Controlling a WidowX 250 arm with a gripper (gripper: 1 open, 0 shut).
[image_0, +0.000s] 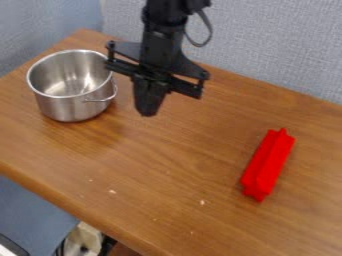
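My black gripper (150, 94) hangs over the upper middle of the wooden table, just right of a steel pot (67, 88) with wire handles. Its fingers point down and look shut, with nothing seen between them. A long red object (267, 162) lies diagonally on the table at the right, well apart from the gripper.
The wooden table (147, 190) is bare in the middle and front. Grey textured walls stand behind it and at the left. Some clutter shows below the table's left edge at the bottom.
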